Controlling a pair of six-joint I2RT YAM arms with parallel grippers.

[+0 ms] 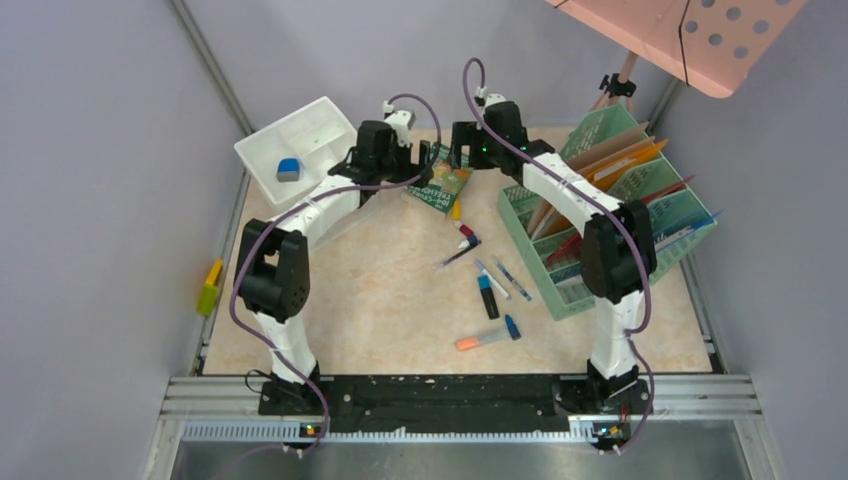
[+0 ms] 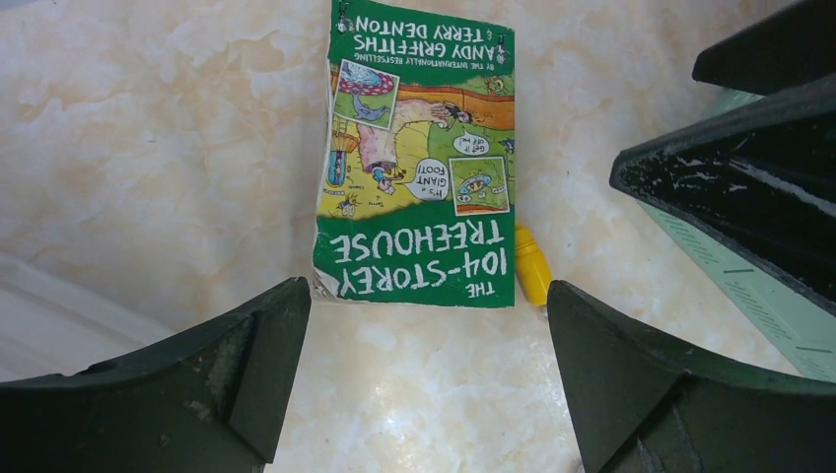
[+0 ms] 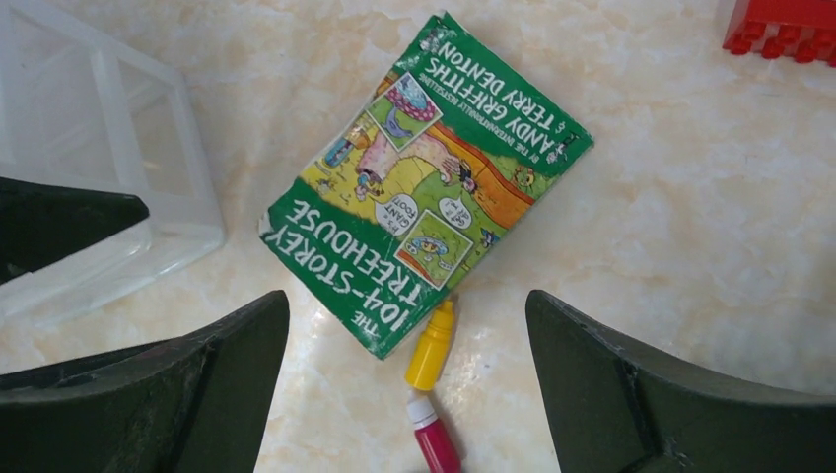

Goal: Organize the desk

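Observation:
A green Treehouse book (image 1: 441,185) lies at the back middle, cover up, also clear in the left wrist view (image 2: 414,168) and the right wrist view (image 3: 414,187). My left gripper (image 1: 418,162) hangs open over its left side; my right gripper (image 1: 462,142) is open over its upper right. Neither holds anything. Beside the book's lower edge lie a yellow bottle (image 3: 431,350) and a red-and-white tube (image 3: 434,437). Several pens and markers (image 1: 487,297) lie loose in the middle and front.
A green file organizer (image 1: 530,275) with folders fills the right side. A white tray (image 1: 262,155) with a blue block stands at back left, a clear box (image 3: 177,197) beside the book. A red brick (image 3: 779,25) lies at the back. The front left is clear.

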